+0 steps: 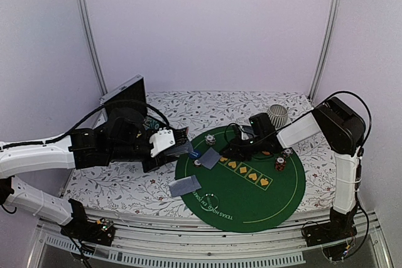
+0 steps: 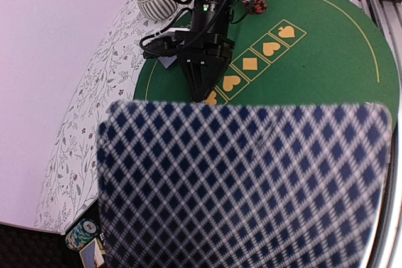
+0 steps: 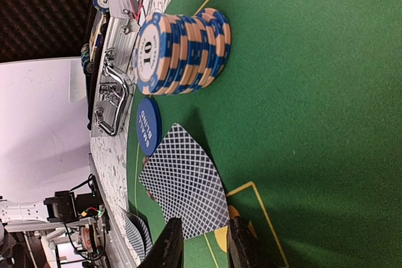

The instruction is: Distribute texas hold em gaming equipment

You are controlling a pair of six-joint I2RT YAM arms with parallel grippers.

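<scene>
My left gripper (image 1: 169,149) holds a blue checked card (image 2: 245,180), which fills the lower left wrist view. My right gripper is part open, low over the green mat (image 1: 251,202), its fingertips at a blue checked card (image 3: 188,180) beside the printed card boxes; contact is unclear. A SMALL BLIND button (image 3: 148,127) and a chip stack (image 3: 179,51) lie just beyond that card. Another card (image 1: 184,186) lies on the mat's left edge.
A striped cup (image 1: 277,113) stands at the back right. Red chips (image 1: 279,164) are on the mat's right. An open case (image 1: 122,95) sits at the back left, largely behind my left arm.
</scene>
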